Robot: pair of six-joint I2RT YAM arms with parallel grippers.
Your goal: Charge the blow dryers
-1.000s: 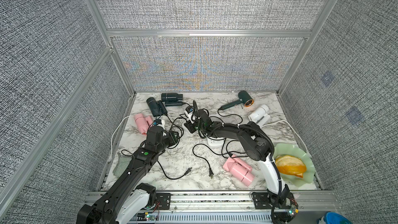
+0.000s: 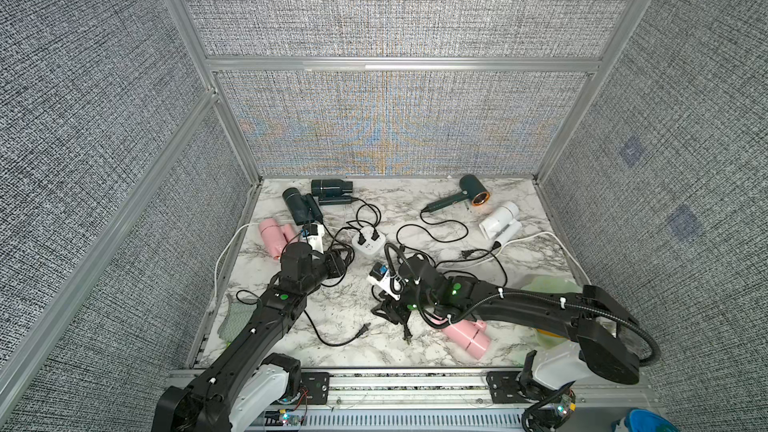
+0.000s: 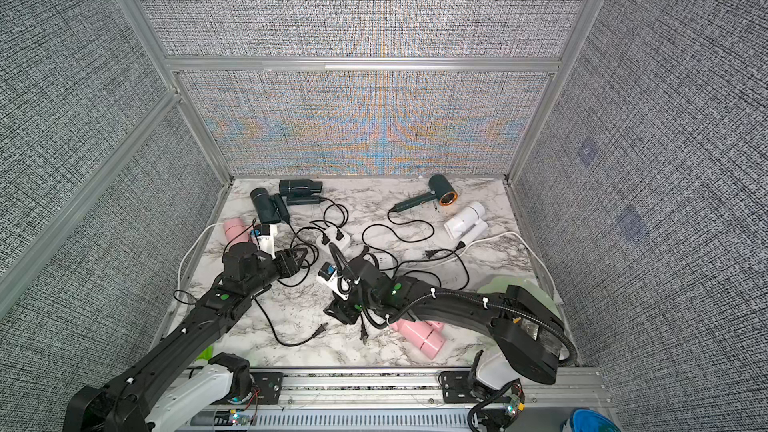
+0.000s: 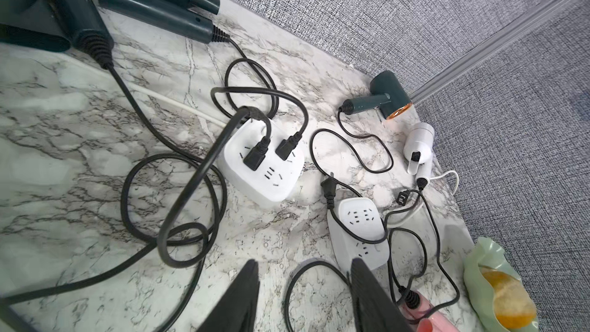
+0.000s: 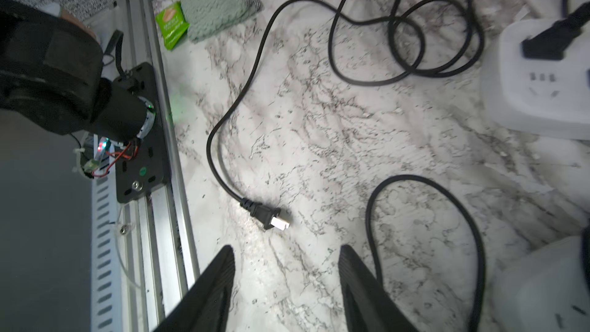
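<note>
A white power strip [image 2: 369, 244] at centre has two black plugs inserted, seen also in the left wrist view [image 4: 245, 178]; a second strip [image 4: 356, 227] lies right of it. My left gripper hangs over the cables near the first strip, part open and empty. My right gripper is open and empty over the front middle, with a loose black plug [image 5: 264, 214] on the marble below. Dark green dryers [image 2: 332, 188], another [image 2: 472, 190], a white one [image 2: 500, 220] and pink ones [image 2: 272, 236] [image 2: 468, 336] lie around.
A green bowl with bread [image 4: 504, 289] sits at the right. A grey cloth [image 5: 218, 3] and small green packet [image 5: 171, 24] lie at the left. Black and white cords loop across much of the table; the back wall bounds it.
My right arm has swung from above the power strip toward the front middle, uncovering the two plugs and hiding much of the bowl. My left arm has barely moved.
</note>
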